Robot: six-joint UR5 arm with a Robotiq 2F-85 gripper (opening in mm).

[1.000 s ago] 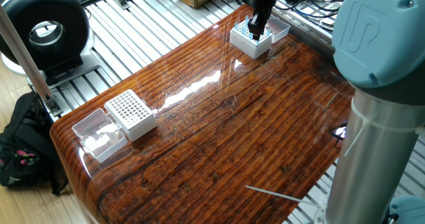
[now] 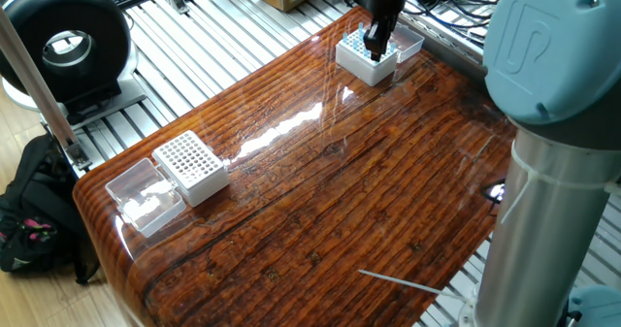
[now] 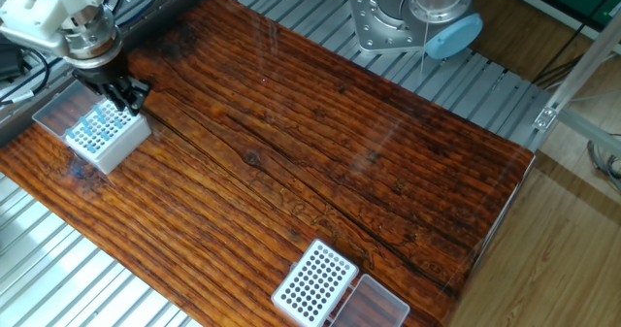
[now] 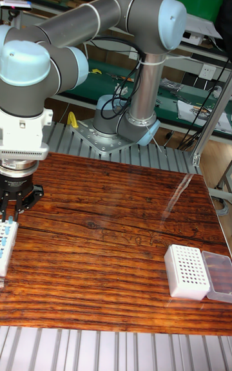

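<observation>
At the table's far corner in exterior view 1 stands a white tip rack (image 2: 367, 71), with several blue tips (image 3: 87, 125) in its holes. My black gripper (image 2: 374, 51) points down over this rack, its fingertips close to the top surface. Exterior view 2 shows the gripper (image 3: 124, 106) at the rack's inner corner, beside the tips. Whether its fingers are apart, or hold a tip, is too small and dark to tell. A second white rack (image 2: 192, 169) with empty-looking holes sits at the opposite end of the table, likewise in exterior view 3 (image 4: 187, 274).
Clear hinged lids lie folded open beside both racks: one lid (image 2: 146, 197) by the empty-looking rack, another lid (image 2: 408, 42) by the tip-filled one. Between the racks the glossy wooden table (image 3: 291, 143) is clear. The arm's base (image 4: 103, 138) stands beyond its edge.
The arm's blue joint cap has shifted very slightly in exterior view 1. The gripper has shifted slightly too; the racks look unchanged.
</observation>
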